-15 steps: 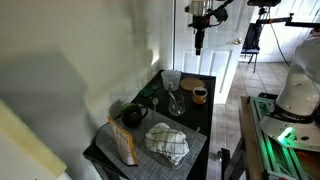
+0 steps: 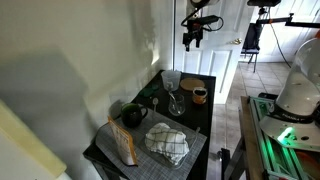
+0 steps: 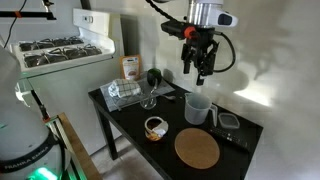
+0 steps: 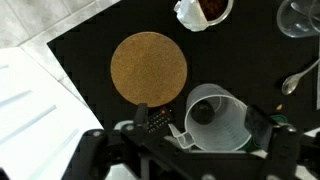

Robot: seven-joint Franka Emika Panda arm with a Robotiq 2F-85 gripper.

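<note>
My gripper hangs open above the black table, its two dark fingers wide apart with nothing held. In exterior view 2 the gripper (image 3: 193, 76) is well above the tabletop, over a clear plastic pitcher (image 3: 197, 106). Seen from the wrist, that pitcher (image 4: 232, 122) lies below and partly between the fingers, apart from them. A round cork mat (image 4: 148, 68) rests flat beside it. Farther off stands a white cup (image 4: 190, 13) with brown contents.
A glass jar (image 3: 148, 101) and a spoon (image 4: 297, 78) sit on the table. Beyond them, a checked cloth (image 2: 166, 142) covers a rack near a box (image 2: 122, 143) and a dark pot (image 2: 132, 114). The wall runs close behind the pitcher.
In exterior view 1 my gripper has shifted left, toward the wall, staying high above the table. The objects on the table have not moved.
</note>
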